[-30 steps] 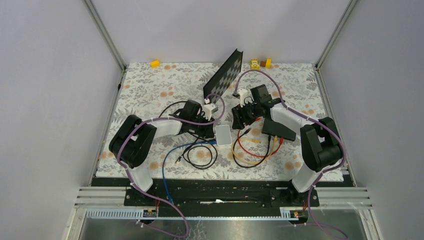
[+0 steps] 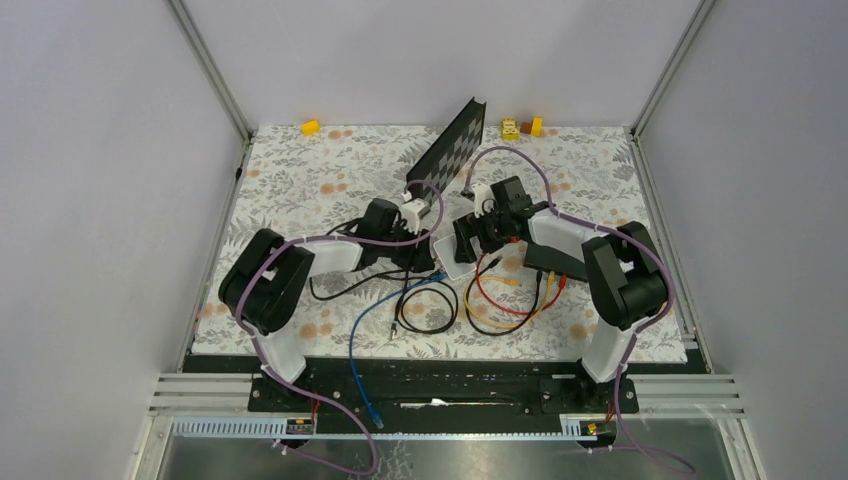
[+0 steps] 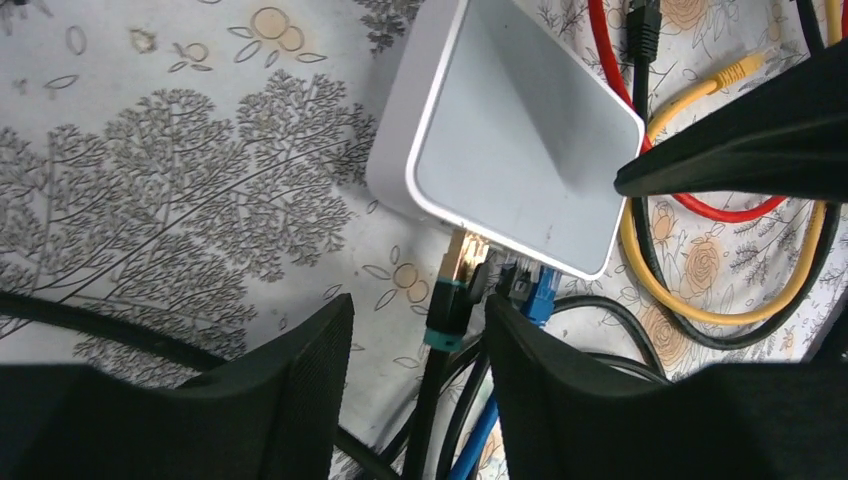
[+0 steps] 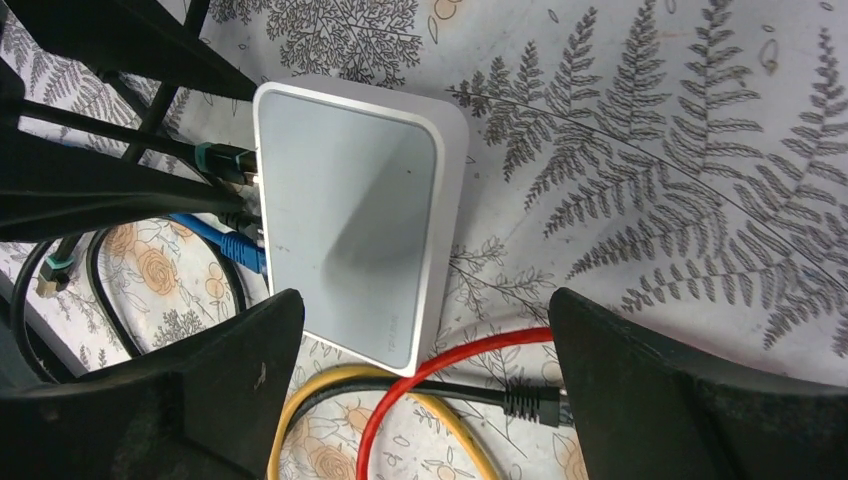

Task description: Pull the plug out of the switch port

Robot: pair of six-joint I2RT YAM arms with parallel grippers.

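Note:
The small white switch [image 2: 452, 255] lies between both grippers, with a black-and-teal plug [image 3: 450, 310], a blue plug [image 3: 539, 296] and another dark plug seated along one edge. In the left wrist view my left gripper is open, its fingers either side of the black-and-teal plug, apparently not closed on it. In the right wrist view my right gripper is open over the switch's near side, with the white body [image 4: 350, 225] between and ahead of its fingers.
Loose red, yellow and black cables [image 2: 510, 310] lie right and front of the switch. A black slab [image 2: 555, 260] sits at the right, a checkered board [image 2: 447, 150] stands behind, and small yellow blocks [image 2: 310, 127] lie at the back.
The switch has turned and shifted toward the back. My right gripper has moved left over it, and the blue cable's loose end has swung toward the front right.

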